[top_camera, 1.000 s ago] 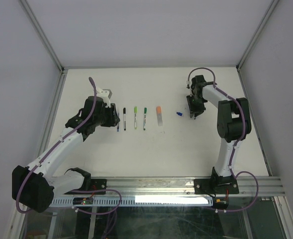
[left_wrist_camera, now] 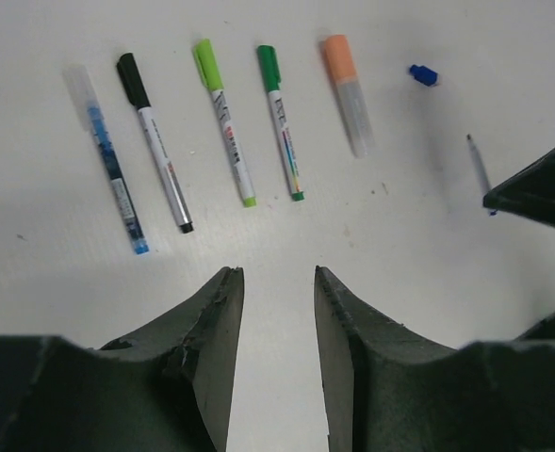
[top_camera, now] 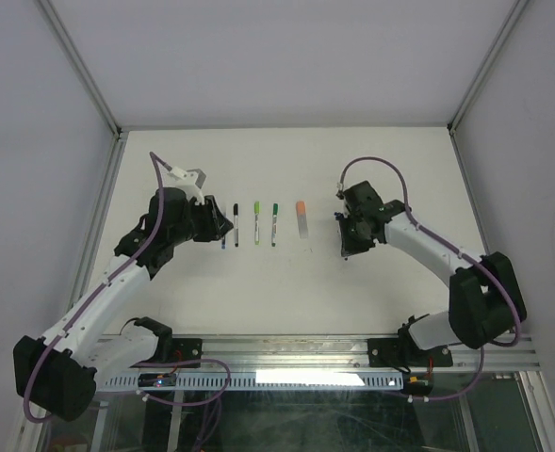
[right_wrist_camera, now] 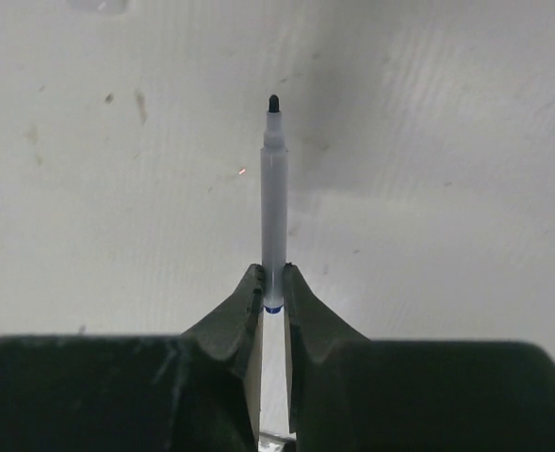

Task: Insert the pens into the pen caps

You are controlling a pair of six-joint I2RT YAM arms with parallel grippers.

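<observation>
My right gripper is shut on the rear end of an uncapped white pen, whose dark tip points straight ahead, away from the fingers. In the left wrist view the short blue pen cap lies loose on the table, apart from that pen and beyond its tip. From above, the right arm largely covers the cap. My left gripper hangs open over bare table at the left, near the row of capped pens, with nothing between its fingers.
Capped pens lie side by side: blue, black, light green and dark green. An orange-capped clear tube lies to their right. The white table is clear in front of them.
My right gripper has moved left and toward the front edge. The left gripper shifted slightly; the cap stayed put.
</observation>
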